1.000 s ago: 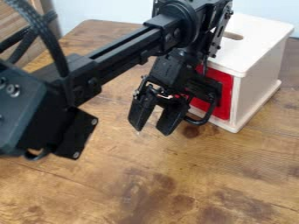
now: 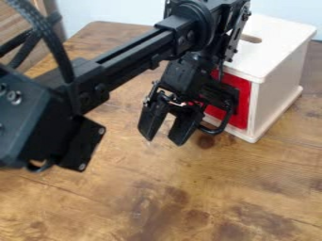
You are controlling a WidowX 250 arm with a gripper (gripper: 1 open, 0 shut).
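My black gripper [image 2: 168, 127] hangs low over the wooden table at the middle of the view, its two fingers pointing down and apart, with nothing visible between them. Just behind and to the right of it stands a white wooden box [image 2: 270, 58] with a slot in its top and a red front panel [image 2: 238, 105], which my gripper and wrist partly hide.
The table [image 2: 189, 202] is clear in front of and to the left of the gripper. My arm's dark housing covers much of the left side of the view. A pale wall runs along the back.
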